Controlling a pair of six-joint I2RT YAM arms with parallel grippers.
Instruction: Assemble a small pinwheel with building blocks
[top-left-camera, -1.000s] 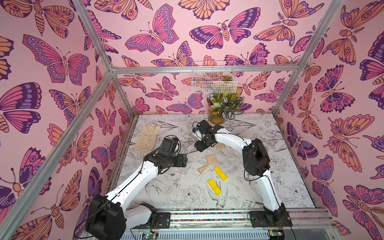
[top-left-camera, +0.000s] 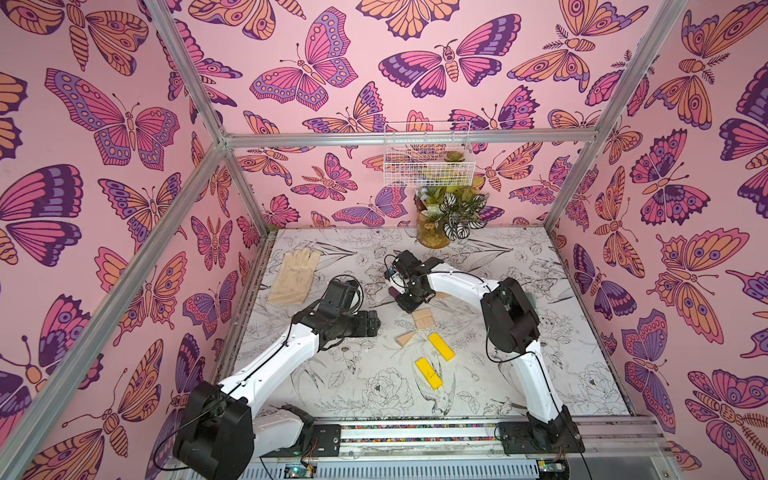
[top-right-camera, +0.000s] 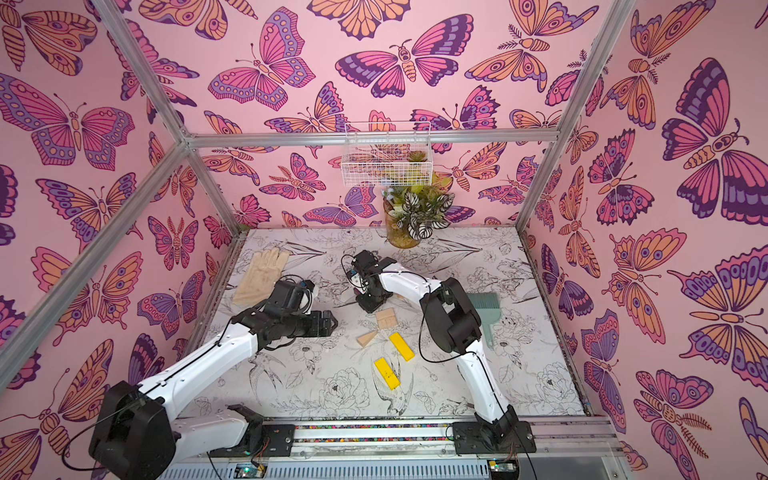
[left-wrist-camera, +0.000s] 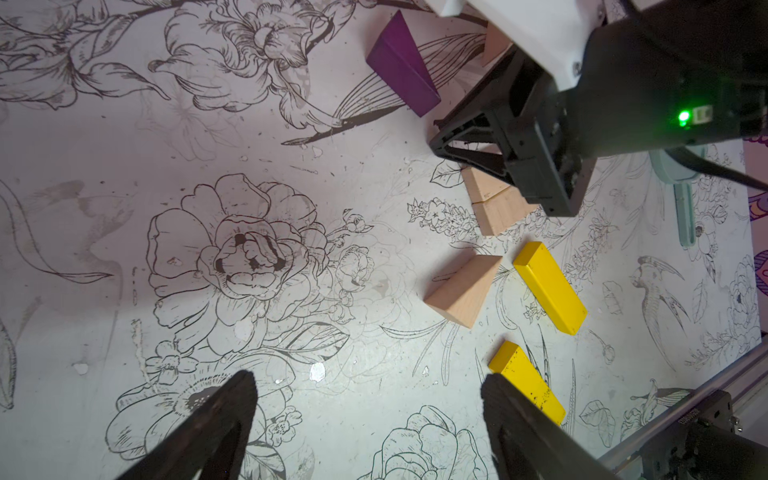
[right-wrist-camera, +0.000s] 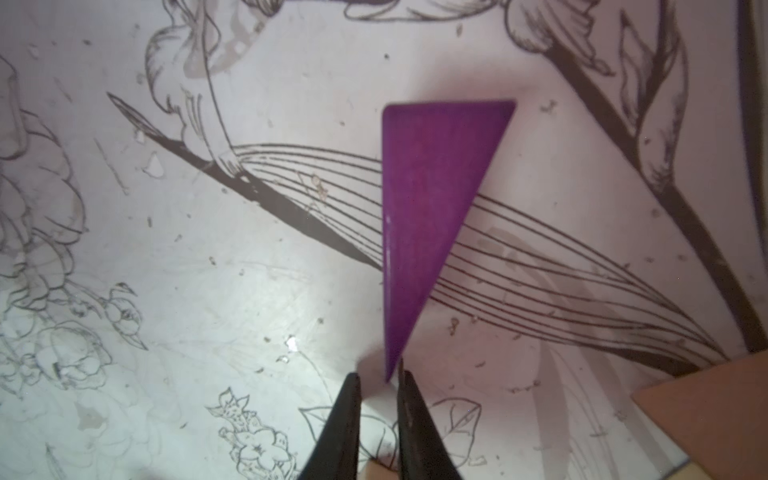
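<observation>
A purple wedge block (right-wrist-camera: 424, 192) lies on the table; its pointed end sits just ahead of my right gripper's fingertips. From the left wrist view, a gap separates that purple block (left-wrist-camera: 404, 68) from the right gripper. The right gripper has only a narrow gap between its fingers, and table and wood show through it. My left gripper is open and empty over bare table. Near the right gripper lie square wooden blocks (left-wrist-camera: 500, 208), a wooden wedge (left-wrist-camera: 465, 289) and two yellow blocks (left-wrist-camera: 550, 286).
Beige gloves (top-left-camera: 293, 276) lie at the back left, and a potted plant (top-left-camera: 433, 230) stands at the back. A green brush (top-right-camera: 484, 308) rests on the right. The table's front left is free, while the right arm spans the middle right.
My right gripper has shifted a little toward the front and right, bringing the purple block into view beside it. The left gripper has moved slightly right. The loose blocks stay put.
</observation>
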